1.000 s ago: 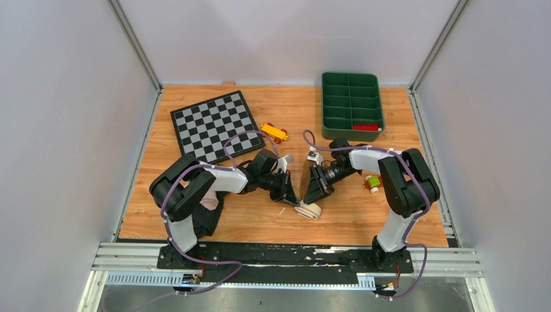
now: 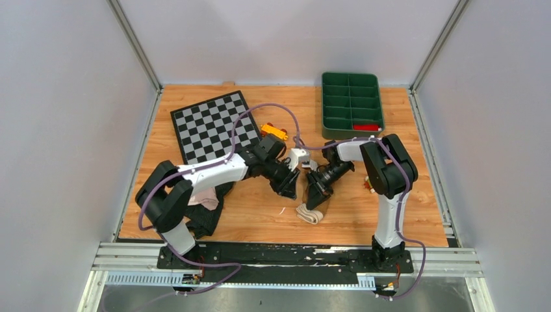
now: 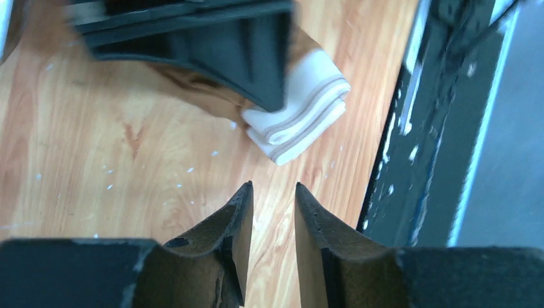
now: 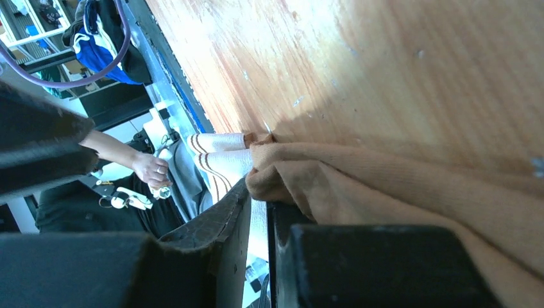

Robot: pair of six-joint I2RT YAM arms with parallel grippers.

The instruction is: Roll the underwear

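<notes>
The underwear [image 2: 310, 214] is a brown piece with a white striped band, folded near the front middle of the board. My right gripper is shut on the brown fabric [image 4: 385, 192], with the white band [image 4: 218, 160] beside it. In the left wrist view the white band [image 3: 301, 122] lies above my left gripper, which stands part open and apart from it, nothing between its fingers; the right gripper covers part of the garment.
A chessboard [image 2: 208, 120] and yellow toy [image 2: 274, 132] lie behind. A green divided box [image 2: 353, 104] stands back right. Dark and pink cloths [image 2: 201, 214] lie left. A small toy [image 2: 368, 185] is at right.
My left gripper has lifted away from the underwear, up and back toward the left, with nothing in it. The right arm has shifted slightly, still at the underwear.
</notes>
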